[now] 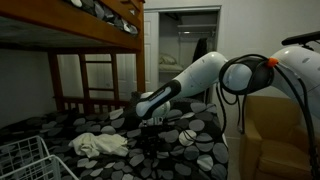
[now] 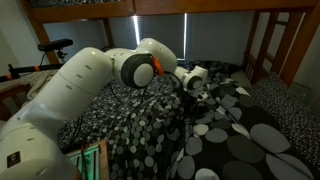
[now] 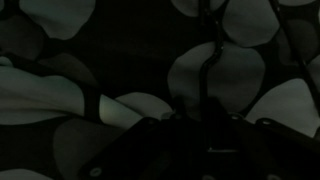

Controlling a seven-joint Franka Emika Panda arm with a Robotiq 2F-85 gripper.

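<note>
My gripper (image 1: 150,138) is low over the dark bedding with grey and white spots (image 1: 190,150), to the right of a crumpled white cloth (image 1: 100,145) in exterior view 1. From the other side, the gripper (image 2: 189,103) is a dark shape against the same pattern. In the wrist view its fingers (image 3: 178,108) are nearly black at the bottom middle; how far apart they stand does not show clearly. A pale fold of cloth (image 3: 40,97) enters from the left there. A thin black strand (image 3: 205,75) runs down toward the fingers; what it belongs to is unclear.
A white wire basket (image 1: 28,158) occupies the front left. An upper bunk (image 1: 70,25) overhangs the left side, with a wooden ladder (image 1: 88,85) behind. A tan armchair (image 1: 275,140) stands at the right. Patterned bedding beside the gripper has a crumpled white cloth on it.
</note>
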